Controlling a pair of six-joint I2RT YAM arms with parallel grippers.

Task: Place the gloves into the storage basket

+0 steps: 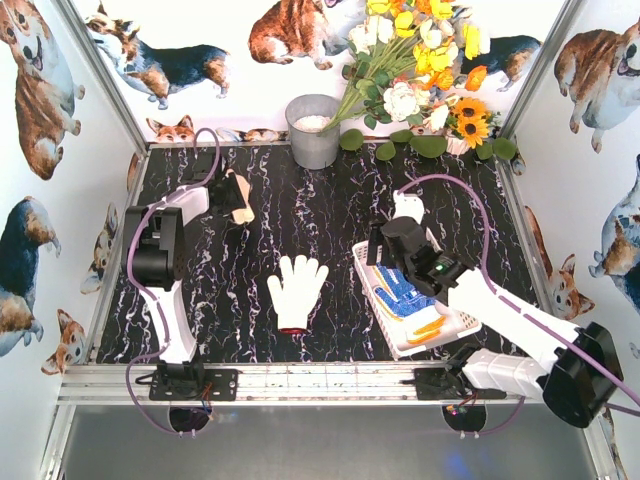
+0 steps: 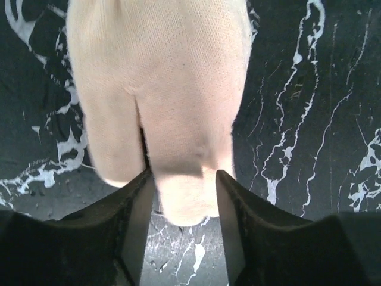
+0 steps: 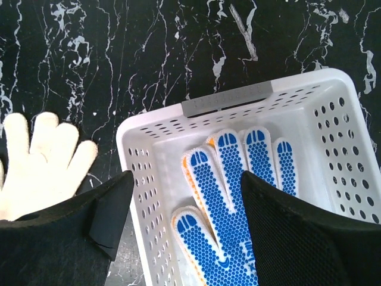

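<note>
A cream glove (image 1: 240,205) lies at the back left, with my left gripper (image 1: 222,195) low over its tip; in the left wrist view my fingers (image 2: 119,232) stand apart beside its end, and whether they touch it is unclear. A second cream glove (image 1: 297,295) lies flat at centre front, also at the left of the right wrist view (image 3: 36,167). The white basket (image 1: 366,290) on the right holds blue-dotted gloves (image 3: 220,214) with orange edges. My right gripper (image 1: 390,240) hangs open over the basket, nothing visible between its fingers.
A grey bucket (image 1: 312,140) stands at the back middle beside flowers (image 1: 440,60). Dog-print walls enclose the black marble-look table (image 1: 300,210), which is clear between the bucket and the middle glove.
</note>
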